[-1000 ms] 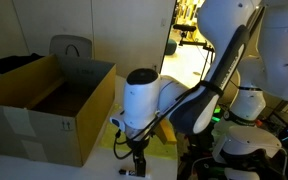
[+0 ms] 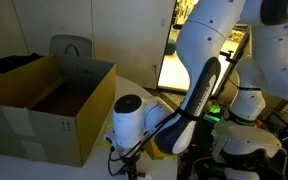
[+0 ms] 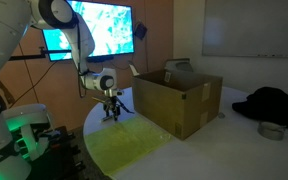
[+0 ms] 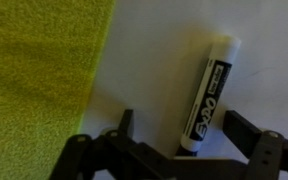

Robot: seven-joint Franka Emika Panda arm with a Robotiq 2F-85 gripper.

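Observation:
A white marker with a black "EXPO" label lies on the pale table in the wrist view. My gripper is open, low over the table, with the marker's lower part between its fingers and closer to the right finger. Neither finger is seen closing on it. In exterior view 1 the gripper is near the bottom edge, and the marker is hard to make out there. Exterior view 2 shows the gripper down at the table beside the cloth.
A yellow-green cloth lies flat to the left of the marker in the wrist view. An open cardboard box stands on the table beyond the cloth. Farther off are a heap of black cloth and a round metal tin.
The arm has come down toward the table over the last second. My gripper is now lower, around where the marker showed earlier. Box and cloth look unmoved.

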